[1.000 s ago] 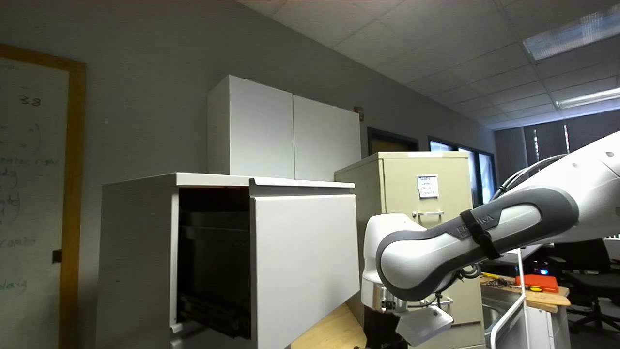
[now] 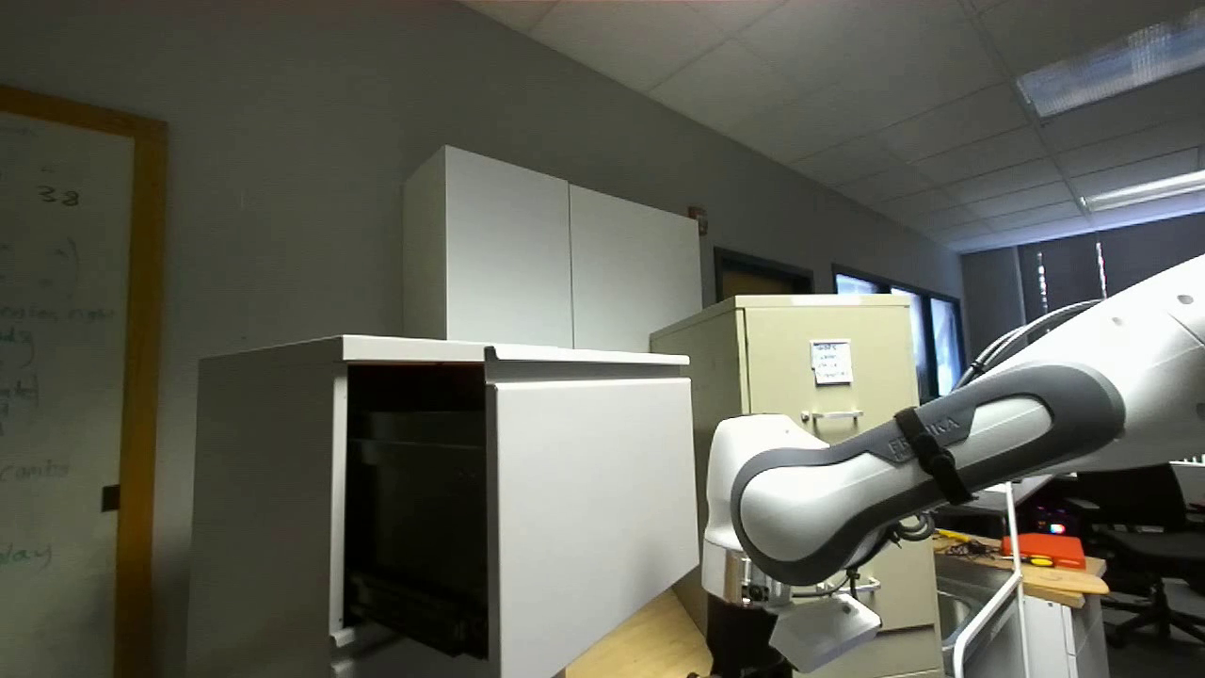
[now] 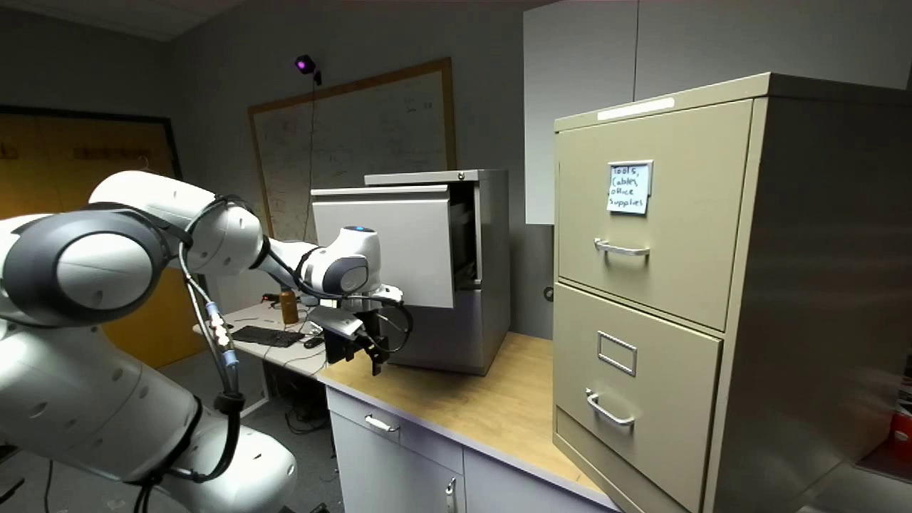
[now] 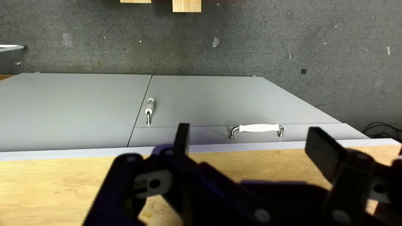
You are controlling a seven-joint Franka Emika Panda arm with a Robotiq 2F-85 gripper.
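Observation:
In the wrist view my gripper is open, its two black fingers wide apart with nothing between them. Exterior view 2 has the gripper (image 3: 357, 355) pointing down in front of a grey cabinet (image 3: 494, 265), low and near the counter's front edge. That cabinet's upper drawer (image 3: 385, 244) stands pulled out. In exterior view 1 the same drawer (image 2: 593, 497) shows its dark inside at the left; the arm's wrist is to its right, and the fingertips are out of sight below.
A wooden counter (image 3: 504, 402) lies under the cabinet, bare toward the beige filing cabinet (image 3: 641, 214) on the right. Below its edge are a white drawer handle (image 4: 258, 128) and a door handle (image 4: 149, 109). A keyboard (image 3: 266, 335) and brown bottle (image 3: 288, 306) sit on a desk at left.

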